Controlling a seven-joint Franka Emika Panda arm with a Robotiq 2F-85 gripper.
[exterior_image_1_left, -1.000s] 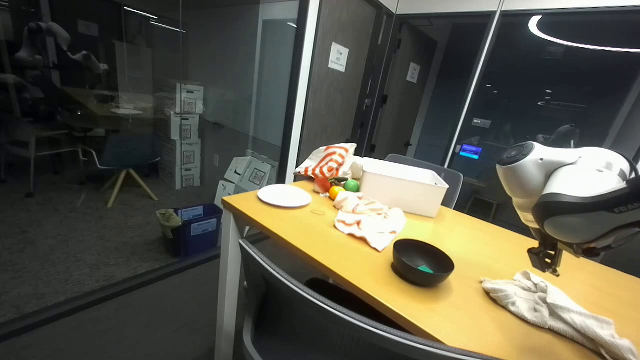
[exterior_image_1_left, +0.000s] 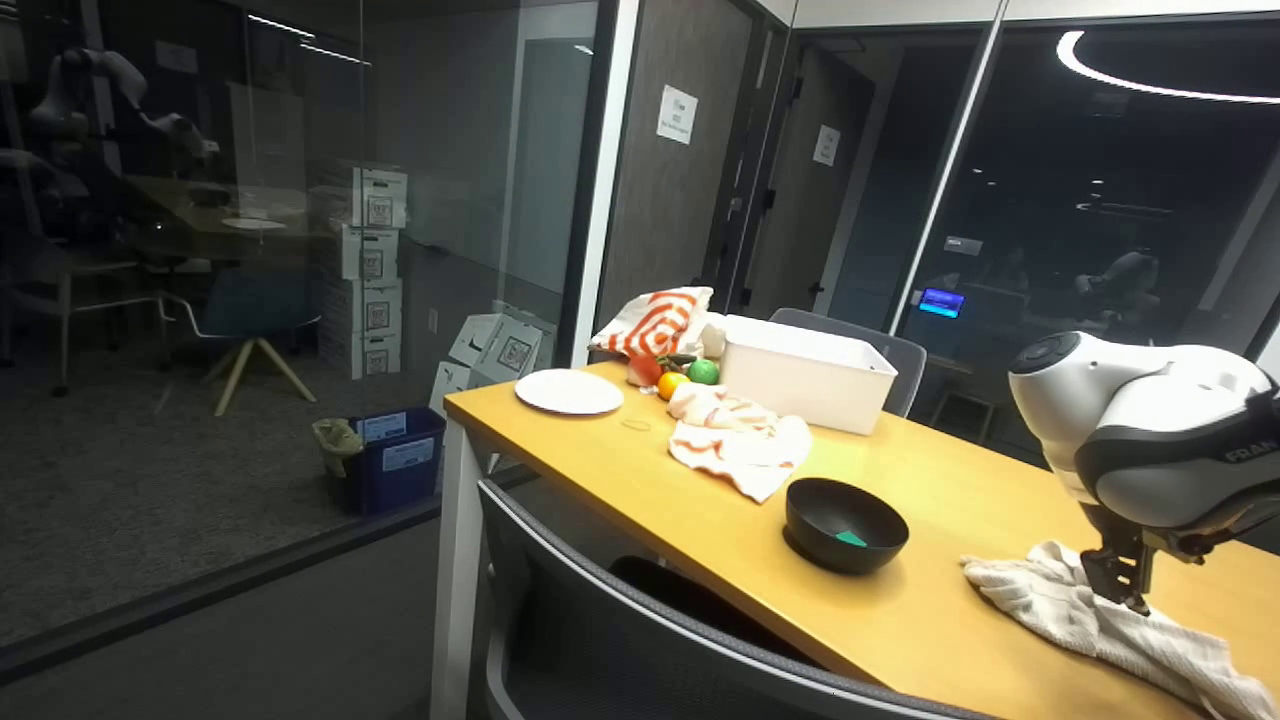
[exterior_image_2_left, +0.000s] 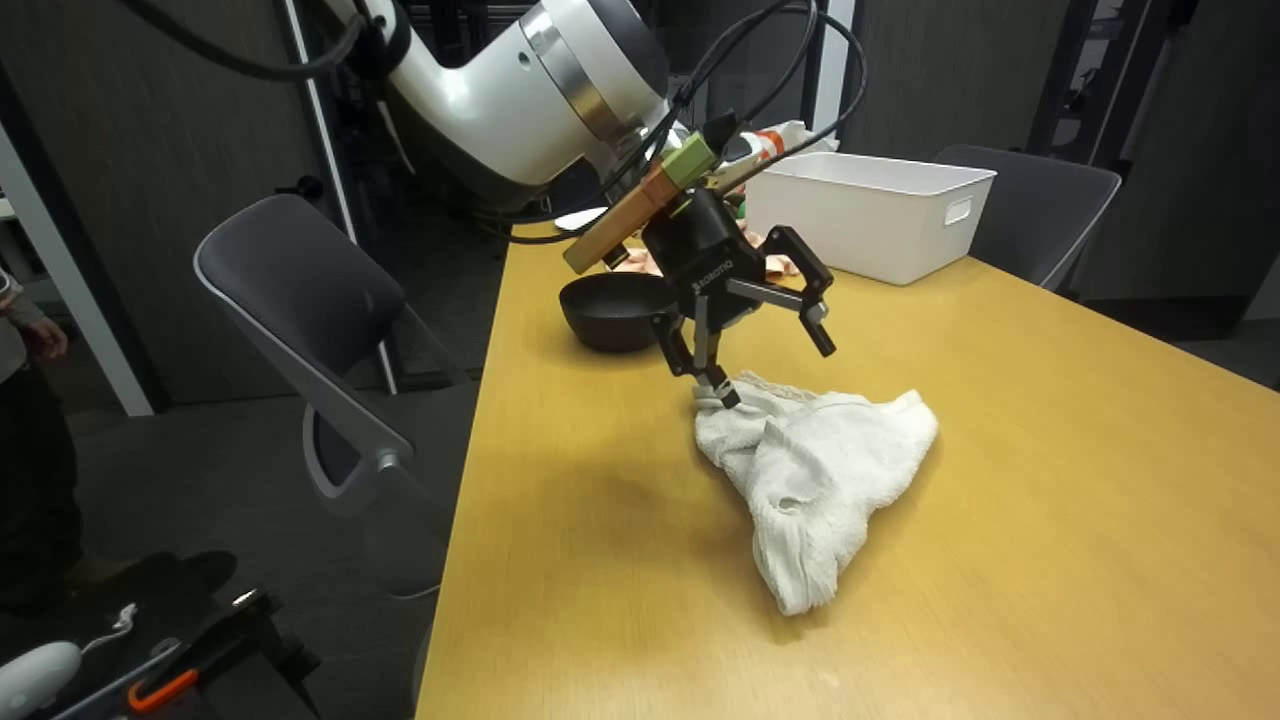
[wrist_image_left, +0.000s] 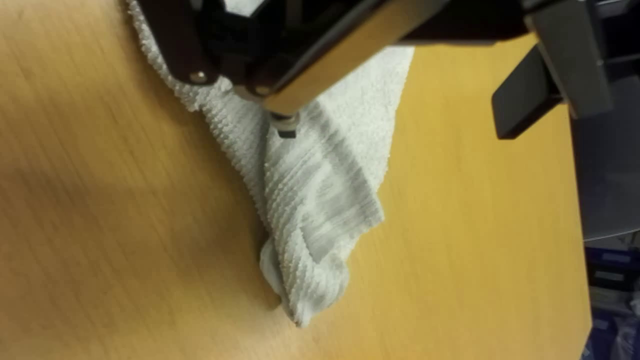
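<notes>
A crumpled white towel (exterior_image_2_left: 828, 462) lies on the table, one end narrowing to a folded tip. My gripper (exterior_image_2_left: 777, 377) is open just above the towel's far end, its fingers spread wide with nothing between them. In the wrist view, one fingertip (wrist_image_left: 286, 126) is over the ribbed cloth (wrist_image_left: 327, 198). The other finger (wrist_image_left: 528, 93) hangs over bare table to the right of it. Whether the lower fingertip touches the cloth I cannot tell. From exterior view 1, the gripper (exterior_image_1_left: 1118, 588) appears low over the towel (exterior_image_1_left: 1068, 612).
A black bowl (exterior_image_1_left: 846, 524) with a green piece inside stands near the table's edge. Farther along are an orange-and-white cloth (exterior_image_1_left: 741, 444), a white bin (exterior_image_1_left: 806, 382), fruit and a white plate (exterior_image_1_left: 569, 392). The table right of the towel (exterior_image_2_left: 1080, 480) is clear in exterior view 2.
The arm has come down toward the towel, shifting slightly right in exterior view 1. The towel, bowl and other objects stay where they were.
</notes>
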